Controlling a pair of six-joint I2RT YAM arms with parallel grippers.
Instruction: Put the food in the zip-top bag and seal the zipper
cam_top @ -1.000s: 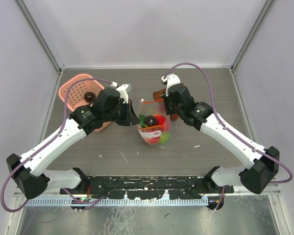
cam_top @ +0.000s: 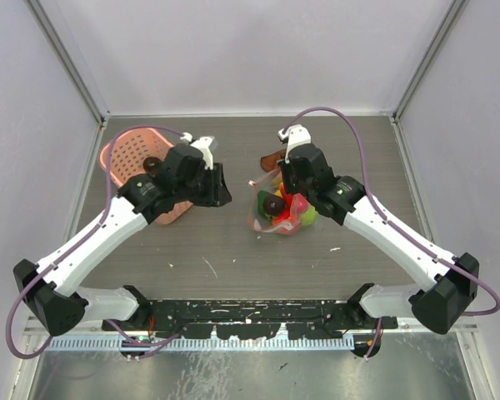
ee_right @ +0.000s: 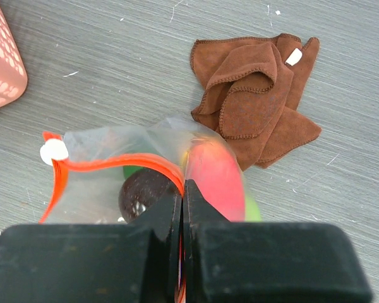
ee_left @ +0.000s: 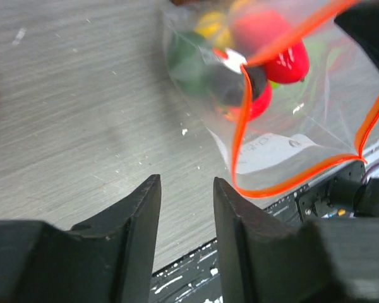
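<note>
The clear zip bag [cam_top: 264, 218] with an orange zipper rim hangs mid-table from my right gripper [cam_top: 283, 179], which is shut on its edge. Inside the bag are a dark avocado [cam_top: 273, 205], a red item [ee_right: 218, 177], a green one [ee_left: 188, 61] and a yellow one [ee_left: 214, 27]. A white slider [ee_right: 54, 151] sits at one corner of the rim. My left gripper stands open to the left of the bag, apart from it, with nothing between its fingers. In the left wrist view the bag's mouth faces it, spread apart.
A pink perforated basket [cam_top: 173, 214] with a dark round item [cam_top: 152, 165] stands at the left, partly behind my left arm. A brown cloth [ee_right: 259, 95] lies behind the bag. Bare table shows in front and at the right.
My left gripper was at the bag's left rim and is now open and clear of it, farther left. The bag has swung right toward my right gripper, which still holds its edge.
</note>
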